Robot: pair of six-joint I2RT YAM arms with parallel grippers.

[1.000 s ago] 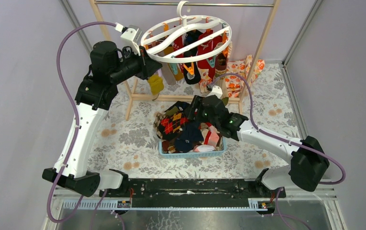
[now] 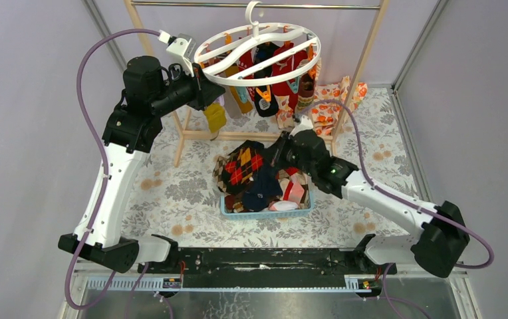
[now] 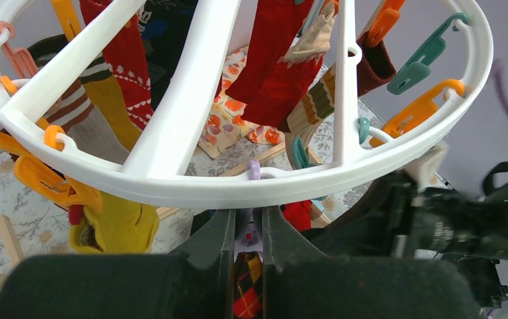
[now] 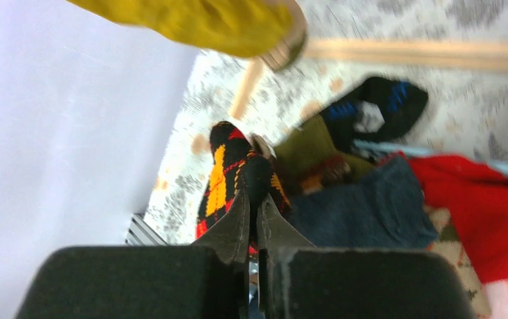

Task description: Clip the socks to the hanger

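Observation:
The white round hanger hangs from the rack with several socks clipped to it. At its near left rim my left gripper is shut on a purple clip, just beneath the ring. The right gripper is shut over the basket, with dark cloth of the argyle sock pinched at its fingertips. That sock, red, yellow and black, slopes up to the fingers from the pile. The sock's opening cannot be made out clearly.
A light blue basket holds several loose socks, including a navy one and a red one. A yellow sock dangles beside the left gripper. Wooden rack legs stand on both sides.
My right gripper has shut and risen slightly from the pile. The argyle sock has lifted with it and now covers the olive sock behind. The left arm stays still at the hanger.

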